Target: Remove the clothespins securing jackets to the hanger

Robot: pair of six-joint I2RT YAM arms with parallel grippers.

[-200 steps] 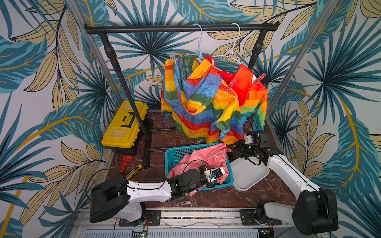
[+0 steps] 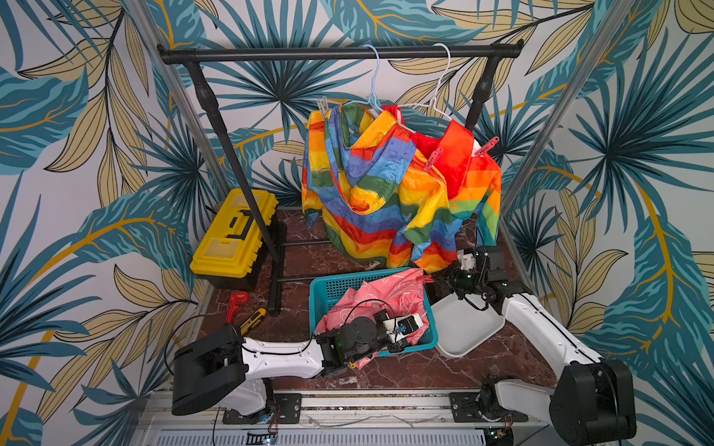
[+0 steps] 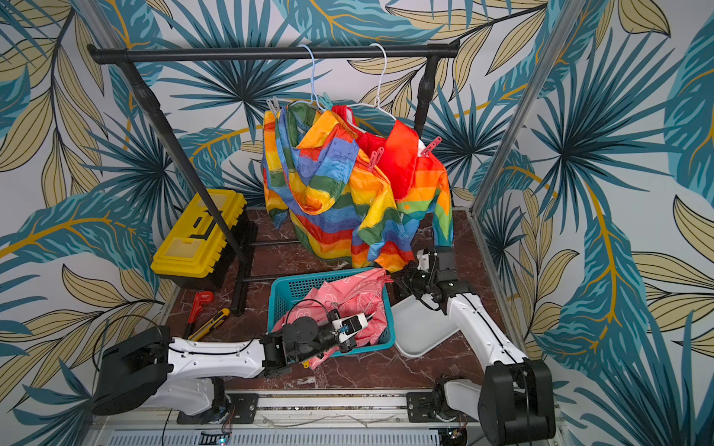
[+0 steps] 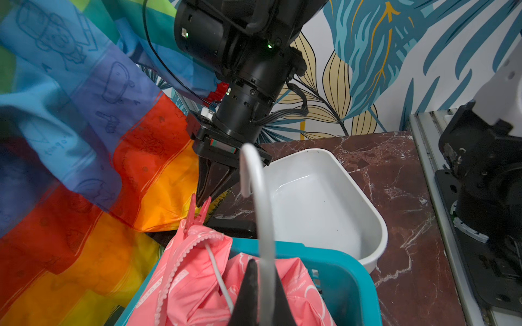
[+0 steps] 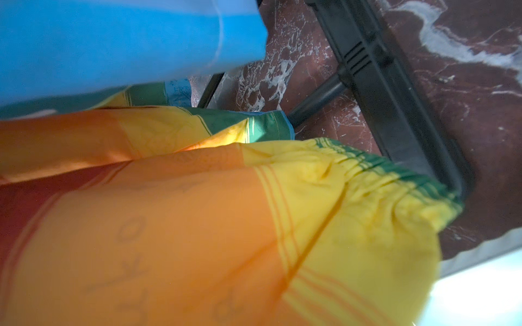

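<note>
A pink jacket (image 4: 190, 277) on a white hanger lies bunched in the teal basket (image 4: 356, 285). My left gripper is over the basket, shut on the thin white hanger hook (image 4: 262, 217) that rises close to the camera. A pink clothespin (image 4: 195, 213) clips the jacket's far shoulder, its handles upward. Just above those handles, my right gripper has its fingertips together, with nothing seen between them; whether they touch the pin is unclear. On the rack, pink clothespins (image 2: 433, 158) and a grey clothespin (image 2: 322, 105) hold rainbow jackets (image 2: 394, 186).
A white tray (image 2: 468, 323) lies right of the basket, seemingly empty. Rainbow fabric hangs close beside my right gripper and fills most of the right wrist view. The black rack (image 2: 327, 53) spans the back. A yellow toolbox (image 2: 234, 230) and a cutter (image 2: 253, 321) lie left.
Almost nothing differs. My left arm has shifted very slightly right; the right arm, basket and hanging jackets look the same.
</note>
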